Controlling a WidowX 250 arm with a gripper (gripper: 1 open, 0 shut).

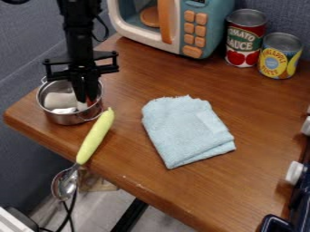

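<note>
The black gripper point(85, 91) reaches down into a small steel pot point(61, 106) at the left edge of the wooden table, with a pale white object point(91, 101) at its fingertips inside the pot; whether the fingers are closed on it is unclear. A yellow-handled utensil point(97, 136) with a metal head lies across the table's left edge below the pot. A folded light-blue cloth point(188, 131) lies in the middle of the table.
A toy microwave point(168, 23) stands at the back, with a tomato sauce can point(244, 41) and a yellow can point(280, 59) to its right. A dark appliance point(291, 199) is at the right edge. The table's lower middle is clear.
</note>
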